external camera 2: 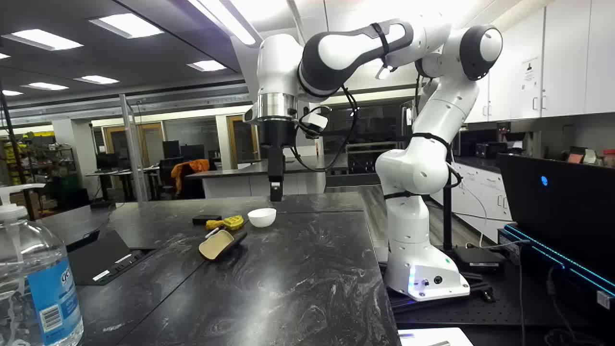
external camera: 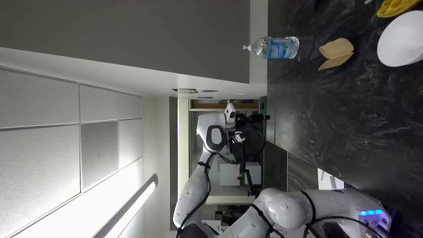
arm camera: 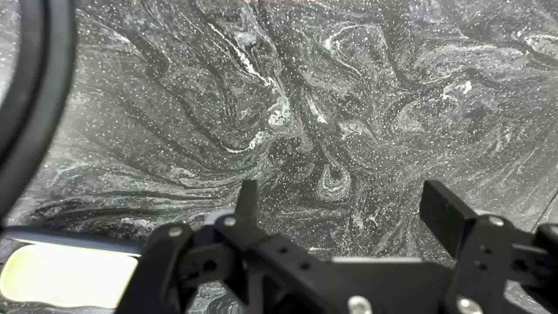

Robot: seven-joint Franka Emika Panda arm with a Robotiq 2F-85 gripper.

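My gripper is open in the wrist view, its two black fingers wide apart with only bare table beyond them. In exterior view 2 the gripper [external camera 2: 276, 191] points down, above the far part of the table and clear of the objects. A white bowl [external camera 2: 262, 217] stands on the table near and below it. Left of the bowl are a yellow item [external camera 2: 233, 222] and a tan-faced, dark-backed curved piece [external camera 2: 214, 245]. A pale, overexposed object with a dark edge [arm camera: 68, 274] shows at the wrist view's lower left; I cannot tell which it is.
A clear bottle with a blue label [external camera 2: 55, 300] stands at the near left. Beyond it are a black laptop-like device [external camera 2: 104, 253] and a small black block [external camera 2: 206, 219]. The dark marbled table [external camera 2: 288, 277] is bare across its middle and right.
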